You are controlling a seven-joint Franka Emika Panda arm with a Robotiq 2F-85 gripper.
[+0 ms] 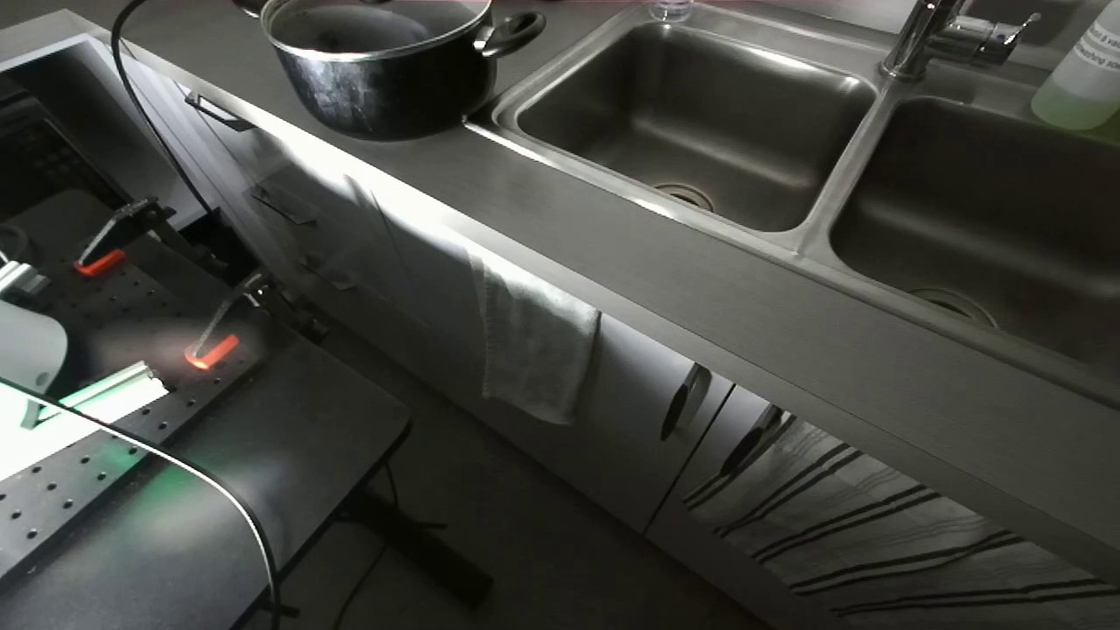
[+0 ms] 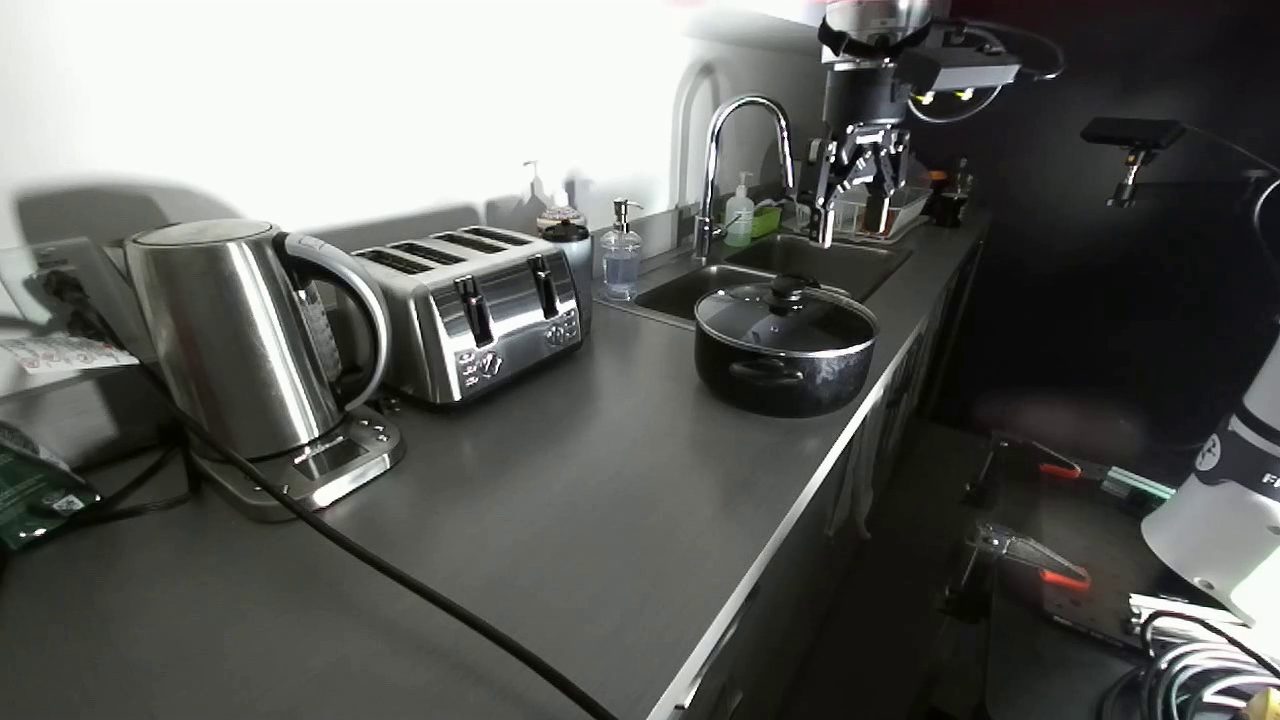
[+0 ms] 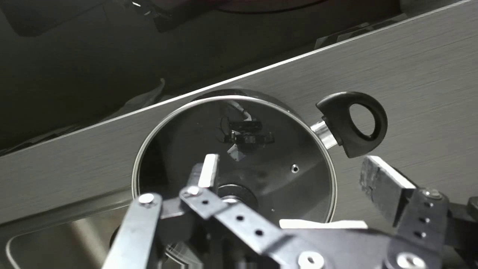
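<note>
On the counter, a black pot (image 2: 786,374) stands beside the sink, covered by a glass lid (image 2: 738,317) with a dark knob (image 2: 789,290). Exterior view 1 shows the pot (image 1: 394,93) cut off by the top edge. My gripper (image 2: 852,221) points down above the counter area, higher than the lid and apart from it. Seen from the wrist, the gripper is open with nothing between its fingers. Its left finger overlaps the lid (image 3: 264,152) near the partly hidden knob (image 3: 237,192); the right one appears past the rim, below a loop handle (image 3: 381,121).
A double sink (image 1: 777,247) with a tall faucet (image 2: 716,156) lies beyond the pot. The toaster (image 2: 480,306), kettle (image 2: 240,342) and soap dispenser (image 2: 621,258) line the wall. A black cable (image 2: 432,596) crosses the near counter. Counter space before the toaster is clear.
</note>
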